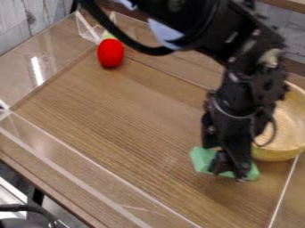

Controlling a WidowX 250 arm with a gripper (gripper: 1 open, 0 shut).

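My gripper (236, 156) is low at the right, over a green block (237, 174) that lies on the wooden table (95, 151) beside a yellow bowl (284, 134). The arm and fingers cover much of the block, and whether the fingers hold it is hidden.
A red round object (111, 52) stands at the back left, with a small pale object behind it. The bowl is at the right edge, close against the gripper. The left and middle of the table are otherwise clear.
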